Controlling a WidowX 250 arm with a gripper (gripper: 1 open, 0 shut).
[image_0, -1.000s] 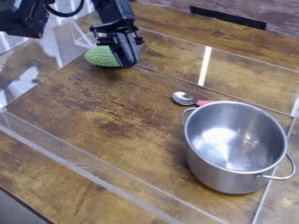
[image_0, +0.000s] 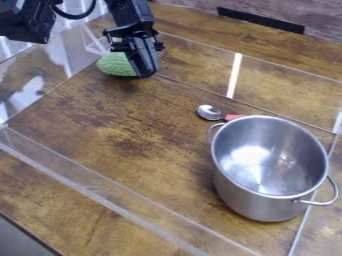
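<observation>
My gripper (image_0: 144, 62) is at the upper left, low beside a green textured cloth or sponge-like item (image_0: 116, 66), which is partly hidden behind it; I cannot make out anything between the fingers, which look shut. A steel pot (image_0: 267, 185) with two handles stands at the lower right. A spoon (image_0: 209, 112) with a red handle lies just behind the pot, its handle end partly hidden by it.
Clear plastic-looking strips or panels border the wooden worktop (image_0: 120, 150). The middle and lower left of the wood are clear. A dark wall-like edge runs along the top right.
</observation>
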